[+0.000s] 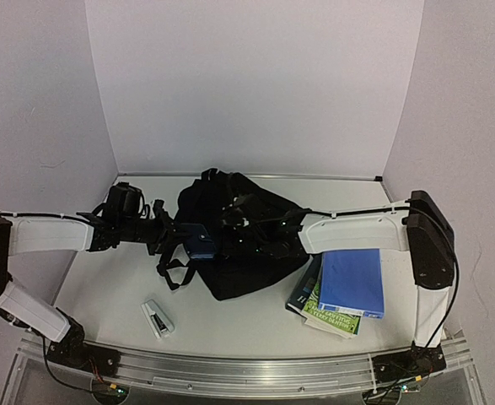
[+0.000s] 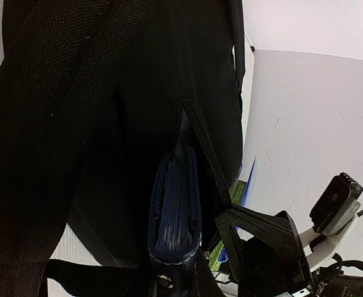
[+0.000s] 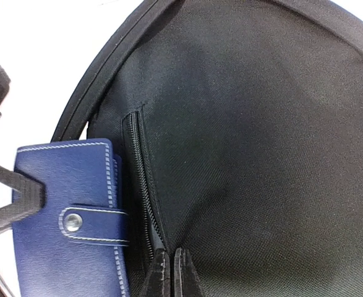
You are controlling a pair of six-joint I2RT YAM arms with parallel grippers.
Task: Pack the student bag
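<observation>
The black bag (image 1: 243,278) lies in the middle of the table, its zipped side pocket (image 3: 141,167) parted. My left gripper (image 1: 169,234) is shut on a dark blue notebook (image 3: 70,185) with a snap strap. In the left wrist view the notebook (image 2: 176,210) appears edge-on, pages showing, its far end at the zipper opening (image 2: 182,117). How far it reaches inside cannot be told. My right gripper is shut on the fabric beside the zipper, drawing that edge away from the notebook. The left gripper's fingertips are mostly hidden in its own wrist view.
At the right of the table lie a large blue book (image 1: 351,283), a green book (image 1: 336,319) and a dark book (image 1: 303,289), overlapping. A stapler (image 1: 157,319) rests at front left. A loose bag strap (image 1: 177,274) hangs out left. The front middle is clear.
</observation>
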